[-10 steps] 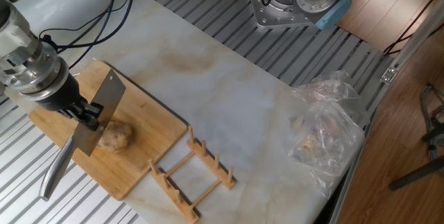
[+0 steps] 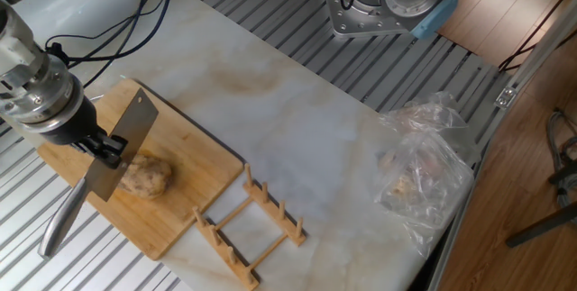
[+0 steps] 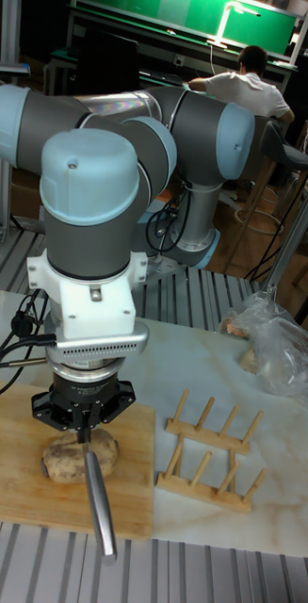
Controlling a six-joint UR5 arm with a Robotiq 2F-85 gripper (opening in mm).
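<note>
My gripper (image 2: 110,153) is shut on a cleaver (image 2: 133,133) with a broad steel blade and a metal handle (image 2: 63,221). The blade slants across the left part of the wooden cutting board (image 2: 189,169). A brown potato (image 2: 149,177) rests on the board right beside the blade, partly covered by it. In exterior view 3 the cleaver handle (image 3: 101,502) points toward the camera, and the potato (image 3: 68,461) lies behind it under the gripper (image 3: 83,434). Whether the blade touches the potato cannot be told.
A wooden peg rack (image 2: 251,228) stands to the right of the board. Farther right lies a clear plastic bag (image 2: 424,178) with something inside. Between bag and rack the marbled tabletop (image 2: 306,147) is free. Black cables (image 2: 135,34) hang by the arm.
Over the last second, the gripper and cleaver have shifted slightly left in exterior view 2. More of the potato shows now. The potato and rack look unmoved.
</note>
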